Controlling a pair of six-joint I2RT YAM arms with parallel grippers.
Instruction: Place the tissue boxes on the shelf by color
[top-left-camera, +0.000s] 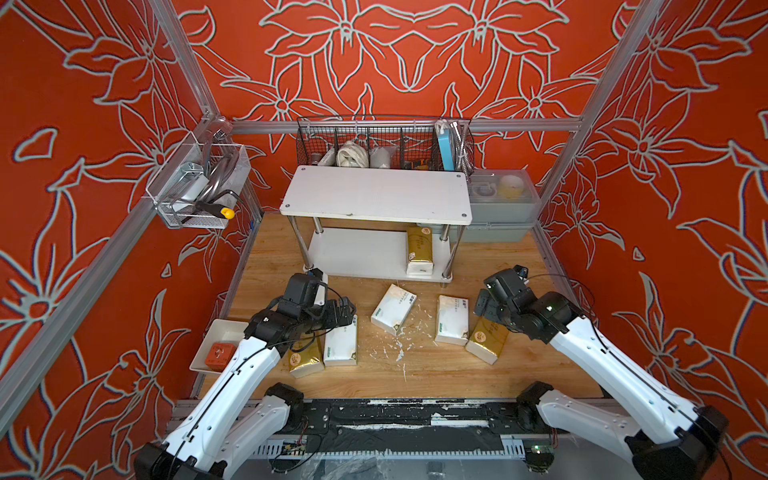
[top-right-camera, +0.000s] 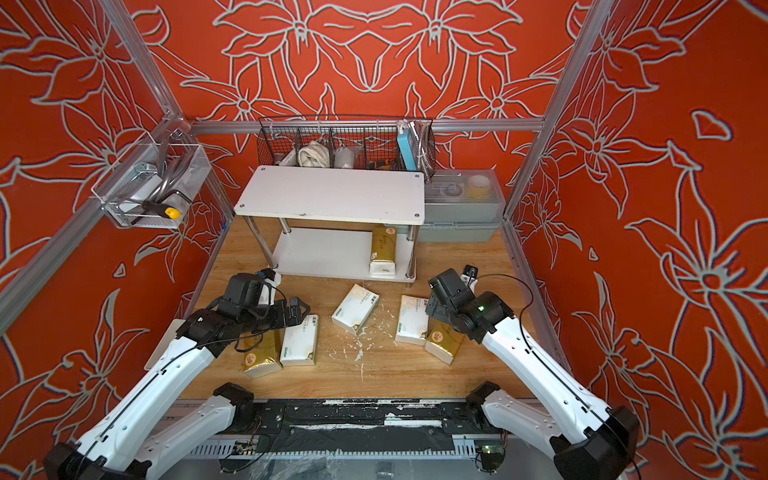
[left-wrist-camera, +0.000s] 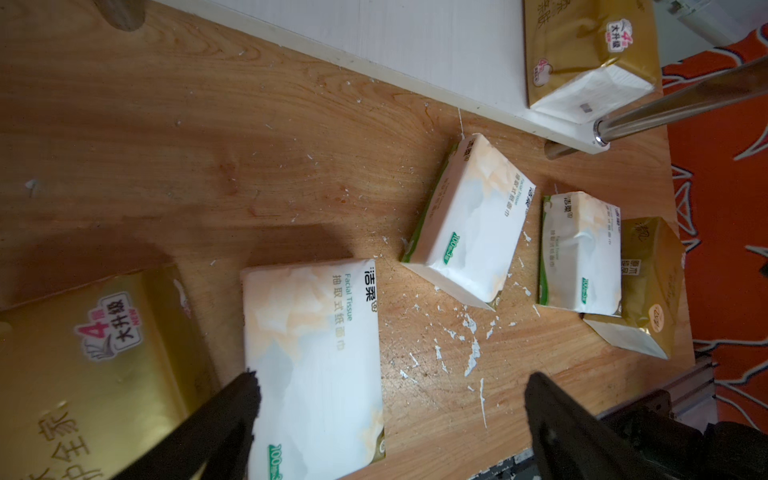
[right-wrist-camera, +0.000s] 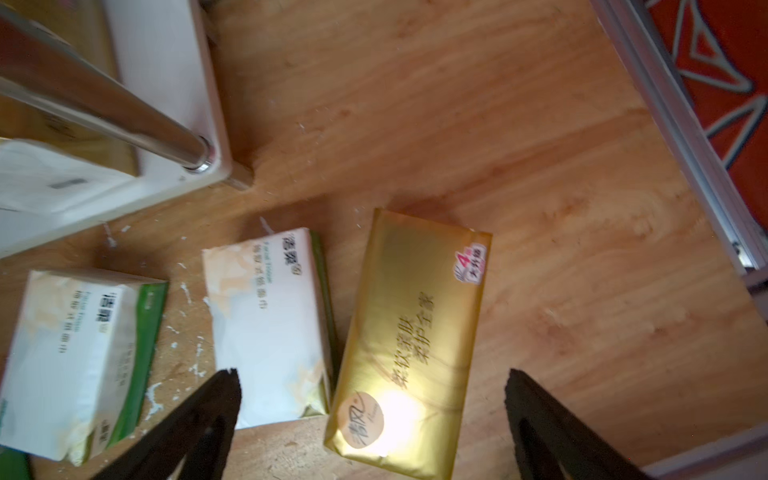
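A gold tissue box (top-left-camera: 419, 246) lies on the lower board of the white shelf (top-left-camera: 360, 252), at its right end. On the table are three white boxes, one in the middle (top-left-camera: 393, 308), one at the right (top-left-camera: 453, 318) and one at the left (top-left-camera: 341, 344). A gold box (right-wrist-camera: 408, 336) lies beside the right white one, another (left-wrist-camera: 104, 360) at the far left. My left gripper is open above the left boxes, holding nothing. My right gripper is open over the right gold box, with nothing in it.
The top board (top-left-camera: 376, 192) is bare. A wire basket (top-left-camera: 384, 144) and plastic bins (top-left-camera: 500, 208) stand behind the shelf. A tray (top-left-camera: 208, 332) with a red item is at the left edge. Bare wood shows at the table's back right.
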